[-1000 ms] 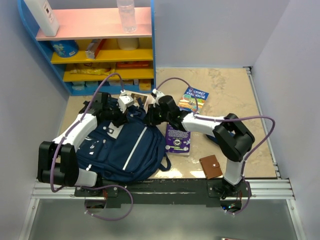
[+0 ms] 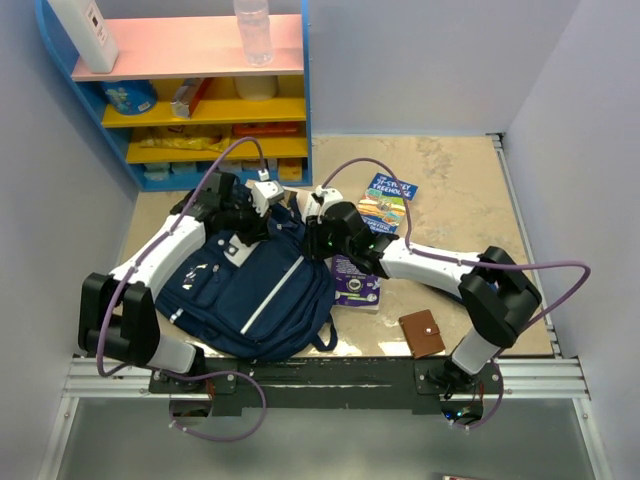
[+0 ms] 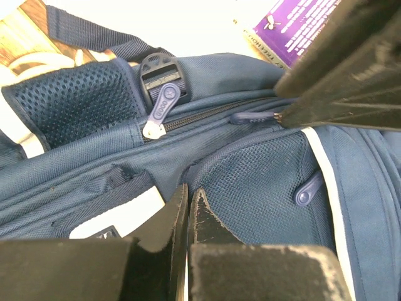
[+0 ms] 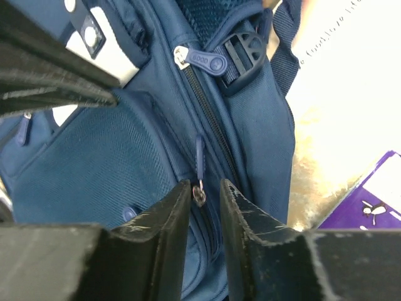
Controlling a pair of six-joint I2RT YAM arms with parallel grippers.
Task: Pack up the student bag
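The navy student bag (image 2: 255,290) lies on the table at left, its front facing up. My left gripper is shut at the piped edge of a front pocket, with a fold of fabric rising to its tips. In the right wrist view its fingers (image 4: 103,94) meet that fold. My right gripper stands part open over the pocket's zipper, fingers on either side of a small metal slider. A blue zipper pull (image 4: 200,157) extends beyond the slider. Another zipper pull (image 4: 207,61) lies by the buckle.
Right of the bag are a purple book (image 2: 357,285), a blue storybook (image 2: 387,205) and a brown wallet (image 2: 421,333). A dark blue item lies partly under the right arm. The shelf (image 2: 205,100) stands behind the bag. The table's far right is clear.
Both arms and the bag shifted to the right over the last second.
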